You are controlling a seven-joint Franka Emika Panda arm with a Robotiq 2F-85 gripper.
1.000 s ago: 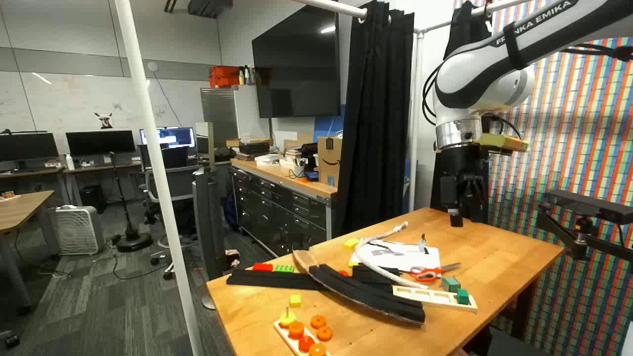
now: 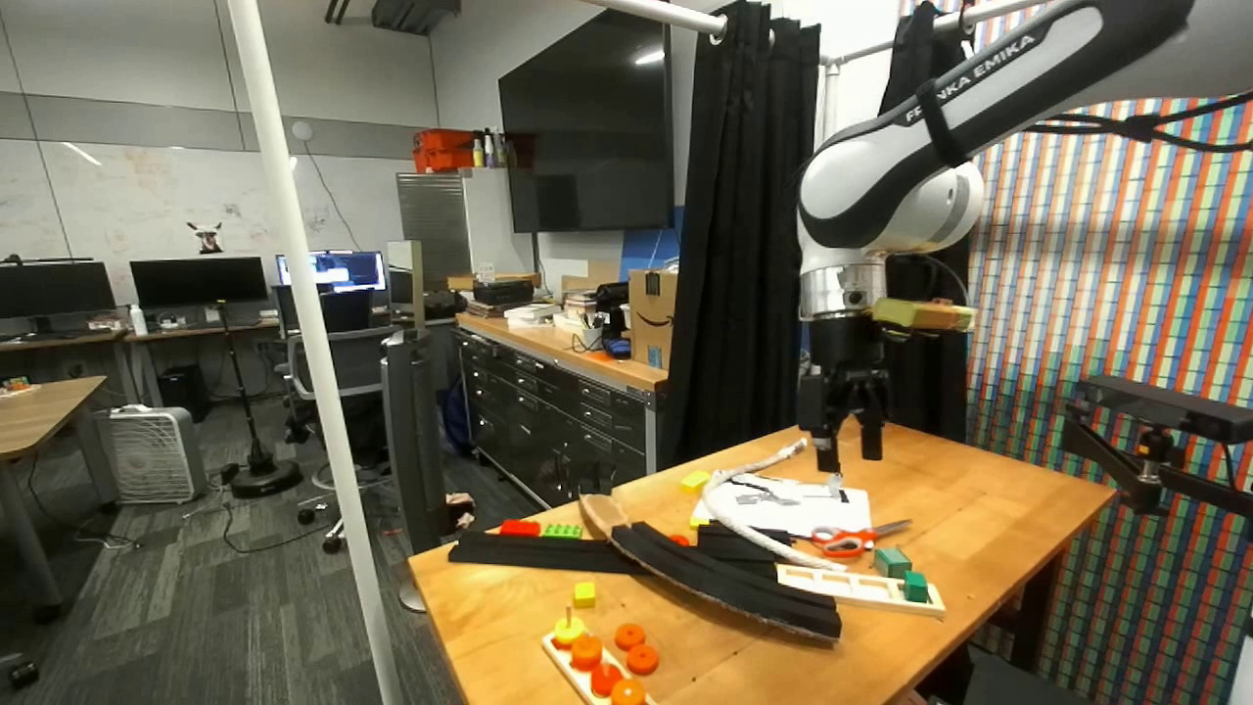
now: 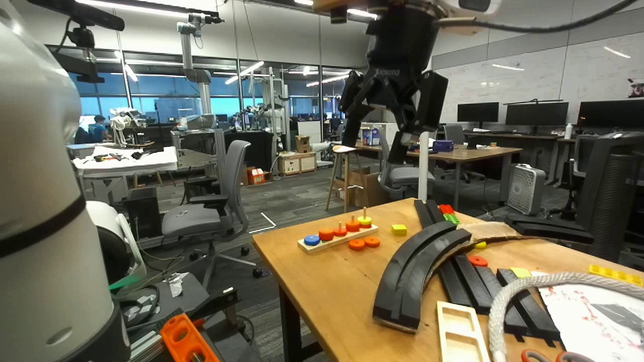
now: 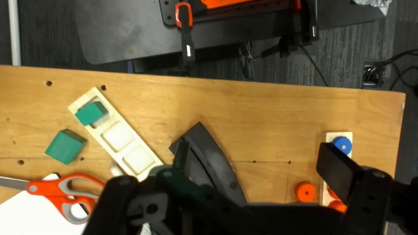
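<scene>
My gripper (image 2: 848,452) hangs open above the table with nothing between its fingers; in the wrist view its black fingers (image 4: 339,166) stand wide apart. Below and beside it lie a wooden tray (image 4: 117,136) with square recesses and a green block (image 4: 92,113) in its end recess. A second green block (image 4: 66,147) rests on the bare wood beside the tray. Orange-handled scissors (image 4: 64,192) lie partly over white paper (image 4: 29,217). A curved black track (image 3: 410,271) crosses the table. The peg board (image 3: 338,238) carries blue, orange, red and yellow rings.
Two loose orange rings (image 3: 364,242) and a yellow block (image 3: 399,229) lie near the peg board. A pale rope (image 2: 746,517) curves over the paper. Bare wood runs along the table edge (image 4: 250,101) in the wrist view.
In exterior view 1 the arm and gripper have moved left, from the table's far right corner to above the paper. The objects on the table look unmoved.
</scene>
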